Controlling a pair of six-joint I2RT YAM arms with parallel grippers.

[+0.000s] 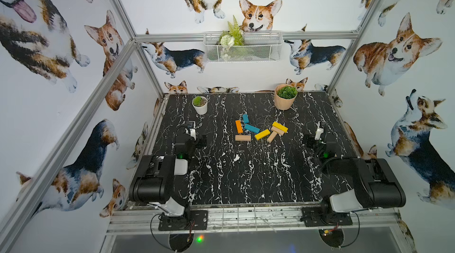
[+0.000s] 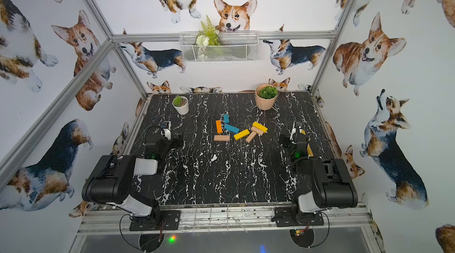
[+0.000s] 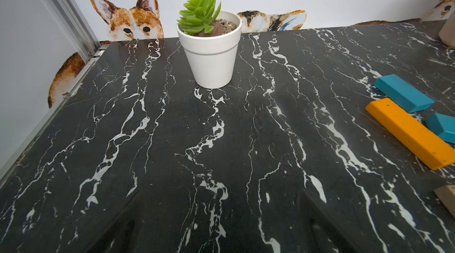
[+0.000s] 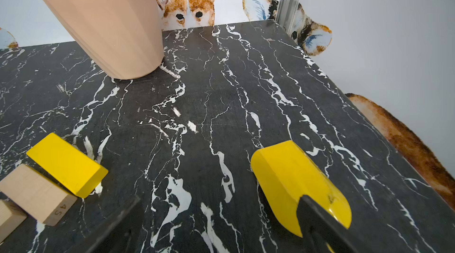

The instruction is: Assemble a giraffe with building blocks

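A loose group of blocks lies mid-table: an orange block [image 1: 238, 126], a small blue block [image 1: 245, 118], a longer blue block [image 1: 251, 128], a natural wood block [image 1: 243, 137], two yellow blocks [image 1: 262, 134] and two more wood blocks [image 4: 38, 193], close together. Another yellow piece [image 4: 298, 184] with rounded ends rests on the table by my right gripper, one finger partly in front of it. That gripper is open and empty. To the left of the group, my open left gripper has only bare table between its fingers.
A white pot with a succulent [image 3: 211, 54] stands at the back left. The larger beige pot is at the back right. A wire basket [image 1: 243, 48] hangs on the rear rail. The table's front middle is clear.
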